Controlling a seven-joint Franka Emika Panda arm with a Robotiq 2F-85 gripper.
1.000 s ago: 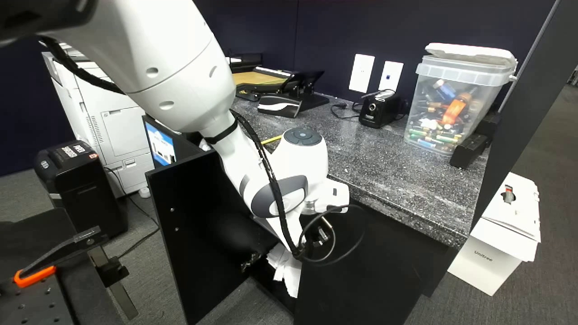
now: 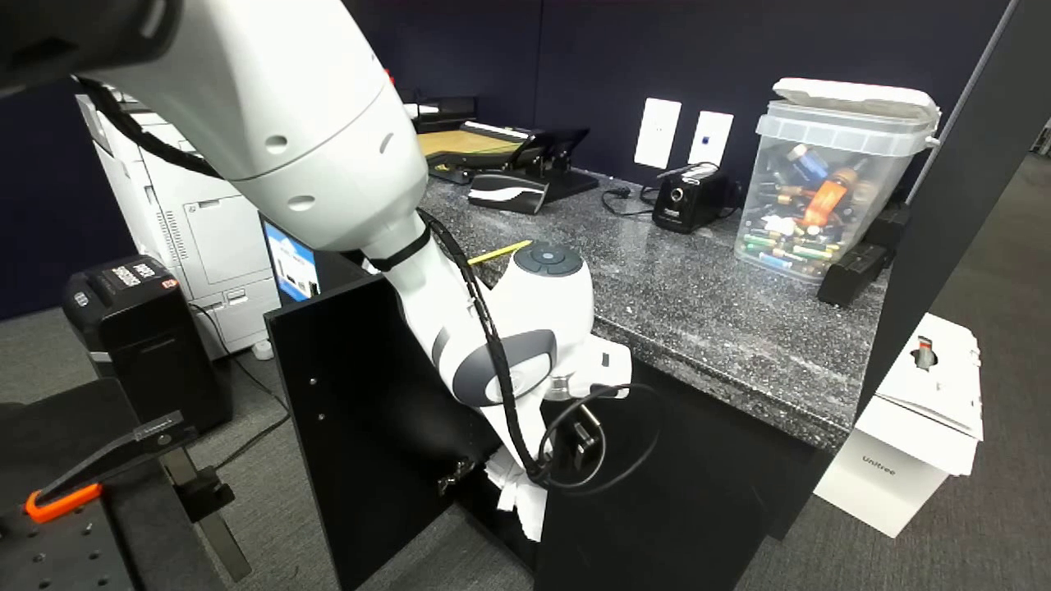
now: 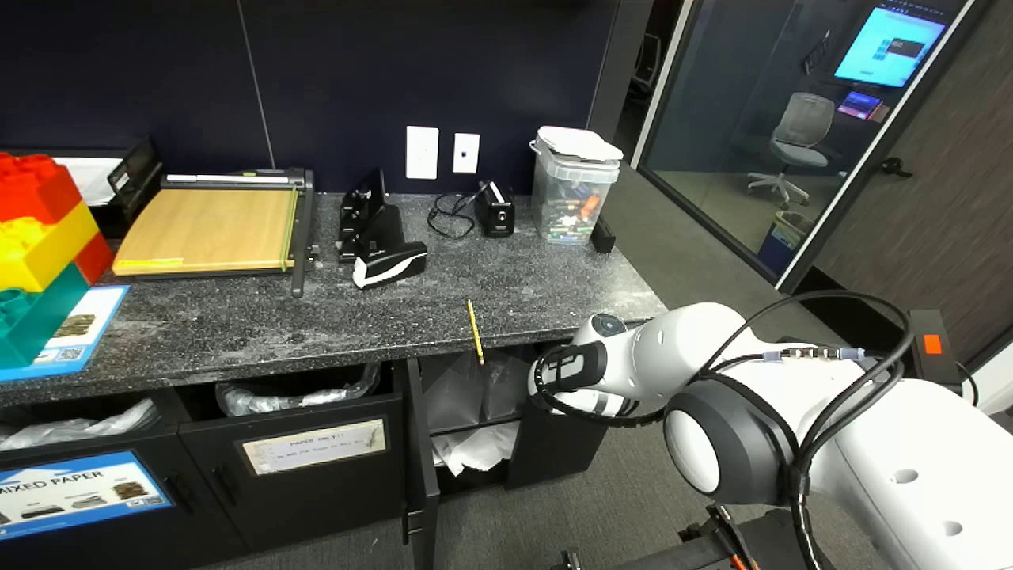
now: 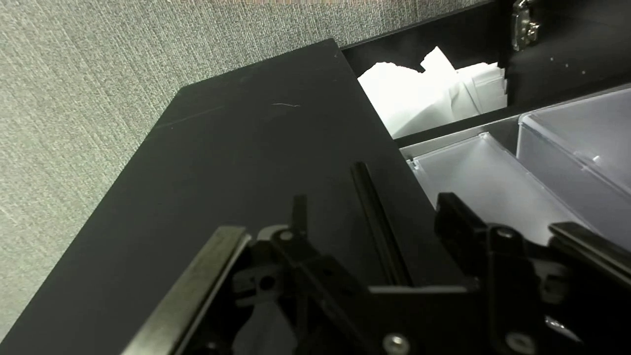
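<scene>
In the wrist view my gripper is open, its fingers apart on either side of a slim dark bar handle (image 4: 373, 207). The handle runs along a black cabinet door (image 4: 260, 136), near the edge beside the cabinet opening. Nothing is gripped, and whether a finger touches the handle I cannot tell. From exterior view 1 the door (image 2: 650, 492) stands swung out below the counter, with my wrist at its top; the fingers are hidden there. The arm also hides them in exterior view 2.
Another open door (image 2: 384, 433) stands opposite. Between them are clear plastic bins (image 4: 479, 177) and white paper (image 4: 432, 94). A yellow pencil (image 3: 475, 332) overhangs the granite counter edge (image 3: 532, 285). A clear tub of batteries (image 3: 574, 195) sits at the back.
My arm has shifted slightly down and to the left in exterior view 1. The doors and the things on the counter stay where they were.
</scene>
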